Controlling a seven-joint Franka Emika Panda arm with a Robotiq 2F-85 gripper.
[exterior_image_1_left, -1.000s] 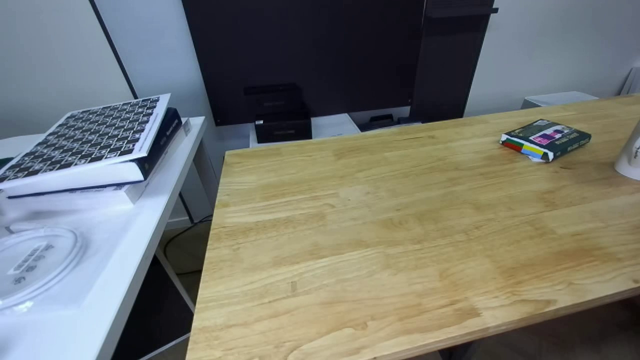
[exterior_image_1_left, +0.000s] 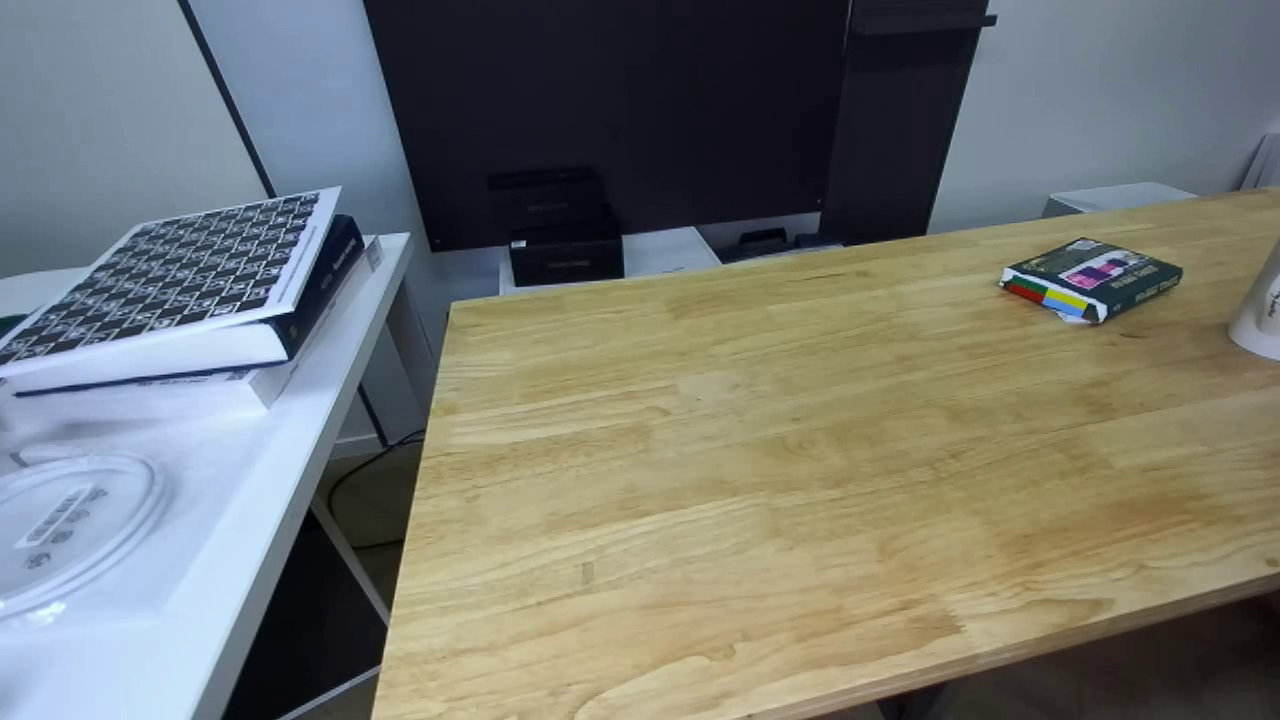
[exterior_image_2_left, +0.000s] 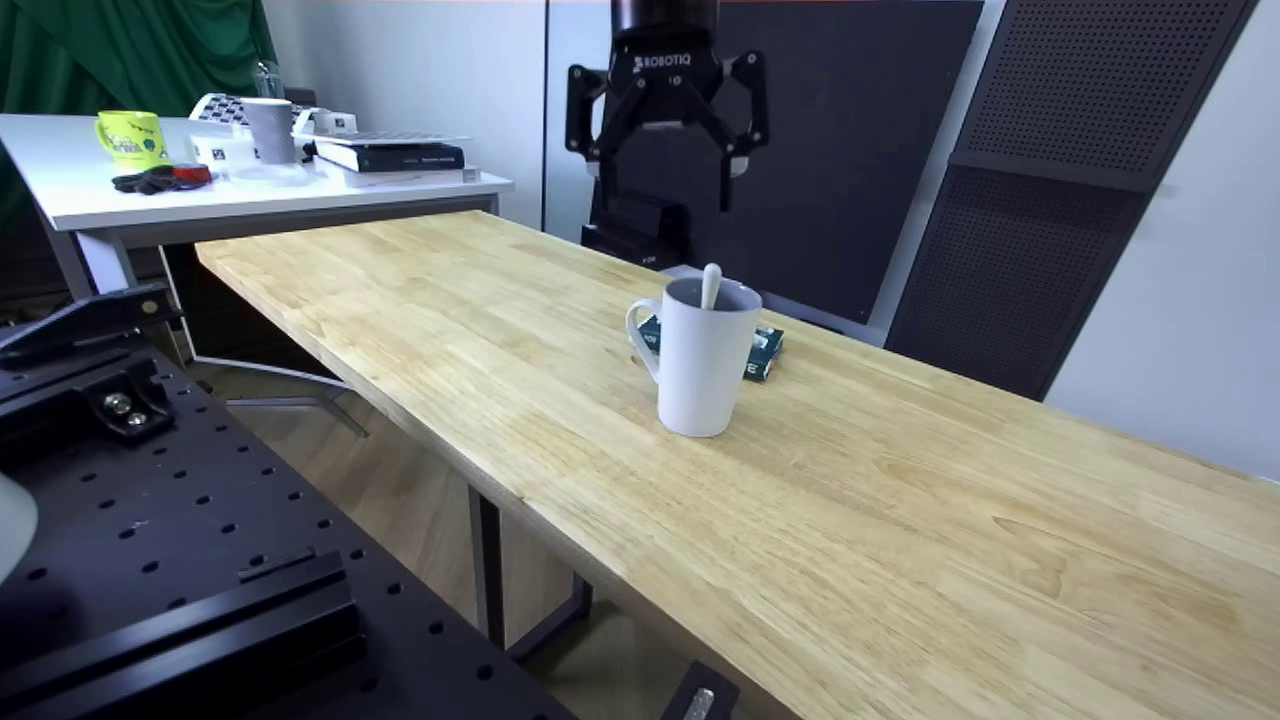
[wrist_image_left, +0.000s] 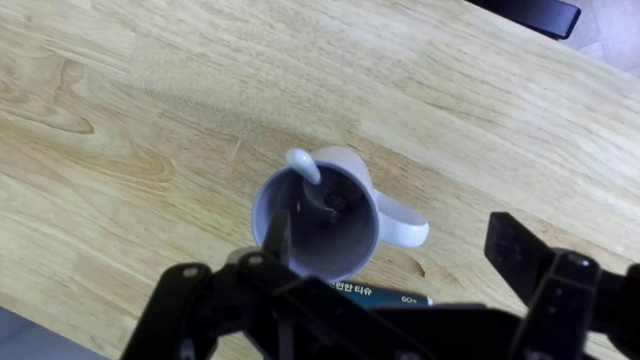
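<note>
A tall white mug (exterior_image_2_left: 705, 374) stands upright on the wooden table, its handle on the left in the second exterior view. A white stick-like handle (exterior_image_2_left: 711, 286), perhaps a spoon's, leans out over the rim. My gripper (exterior_image_2_left: 666, 198) hangs well above the table and the mug, open and empty. In the wrist view the mug's mouth (wrist_image_left: 327, 240) faces me, partly covered by the left finger (wrist_image_left: 277, 237); the other finger (wrist_image_left: 516, 258) is off to the right, past the mug's handle. Only the mug's edge (exterior_image_1_left: 1260, 314) enters the first exterior view.
A dark green tissue pack (exterior_image_1_left: 1094, 278) lies flat near the mug, toward the table's far edge. Much of the wooden table (exterior_image_1_left: 780, 468) is clear. A separate white table (exterior_image_2_left: 144, 198) holds a yellow-green cup (exterior_image_2_left: 132, 138), a grey cup (exterior_image_2_left: 270, 130) and books (exterior_image_2_left: 390, 156).
</note>
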